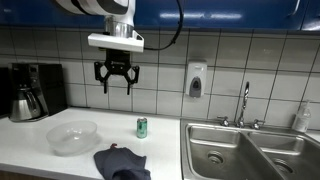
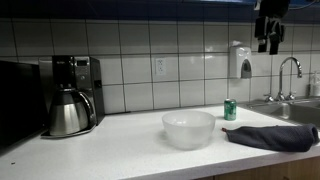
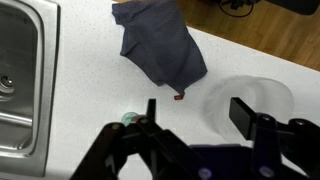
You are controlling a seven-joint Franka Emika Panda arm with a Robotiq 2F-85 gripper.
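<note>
A dark grey cloth (image 1: 121,162) lies crumpled on the white counter, in front of the green can (image 1: 142,127) and right of the clear bowl (image 1: 73,138). In the wrist view the cloth (image 3: 165,45) spreads out beyond the fingers, with a small reddish tag at its near corner. High above the counter hangs my gripper (image 1: 117,88), its fingers apart and nothing between them. From above, the can (image 3: 130,118) shows partly behind the left finger, and the bowl (image 3: 247,103) is partly covered by the right finger.
A double sink (image 1: 245,152) with a faucet (image 1: 242,103) takes up the right side. At the back left stands a coffee maker (image 2: 74,95). A soap dispenser (image 1: 196,79) is fixed to the tiled wall. Bare counter lies around the can.
</note>
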